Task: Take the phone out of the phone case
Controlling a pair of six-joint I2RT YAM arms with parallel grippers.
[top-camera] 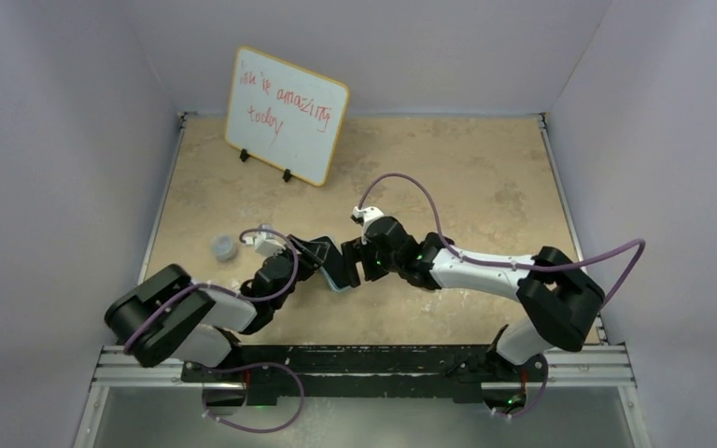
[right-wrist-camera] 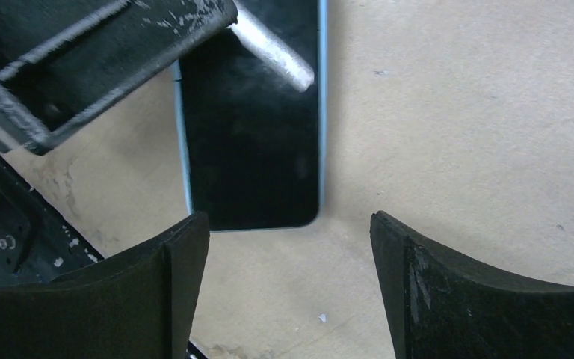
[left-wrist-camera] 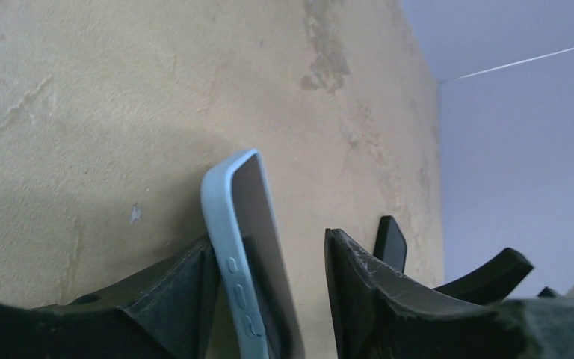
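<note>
The phone in its light blue case (top-camera: 334,266) lies on the table between my two grippers. In the left wrist view the case's raised rim (left-wrist-camera: 232,224) stands between the open fingers of my left gripper, close to the left finger; whether they touch is unclear. In the right wrist view the black phone face (right-wrist-camera: 250,142) fills most of the case, and my right gripper is open around its lower end, with part of the left gripper over its upper end.
A whiteboard (top-camera: 285,112) with red writing stands at the back left. A small round clear object (top-camera: 224,248) lies left of my left gripper. The back right of the table (top-camera: 485,168) is clear, and a flat black object lies partly under my right arm.
</note>
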